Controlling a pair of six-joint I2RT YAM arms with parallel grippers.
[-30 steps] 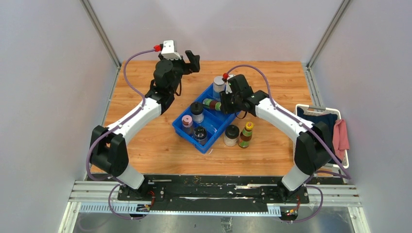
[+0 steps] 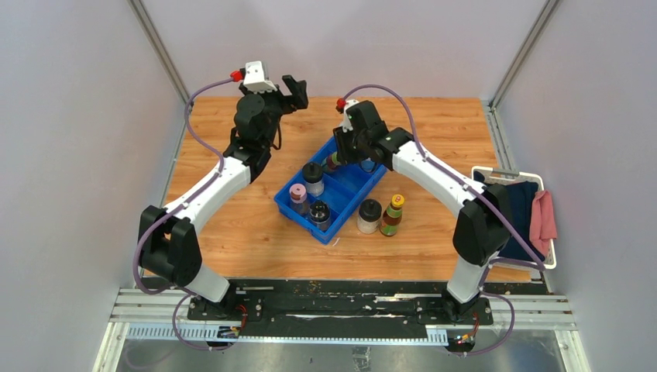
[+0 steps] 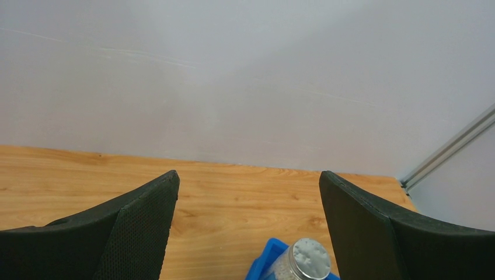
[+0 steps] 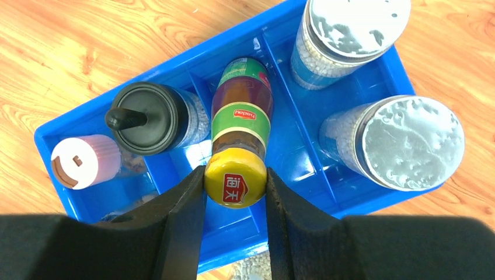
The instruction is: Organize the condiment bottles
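A blue divided caddy (image 2: 349, 205) holds several jars, including a pink-capped one (image 4: 87, 160) and a black-lidded one (image 4: 146, 119). My right gripper is shut on the yellow cap of a brown sauce bottle (image 4: 242, 119), which lies tilted over the middle compartment. Two silver-lidded jars (image 4: 411, 143) stand at one end. My left gripper is open and empty, raised over the back left of the table. Outside the caddy, a dark-lidded jar (image 2: 369, 217) and a second yellow-capped bottle (image 2: 392, 217) stand on the table.
A white basket with cloths (image 2: 542, 213) sits at the right edge. The table (image 2: 225, 240) is clear at the front left and back right.
My right gripper has moved up and left with the bottle, toward the back of the caddy. The left arm has shifted slightly left.
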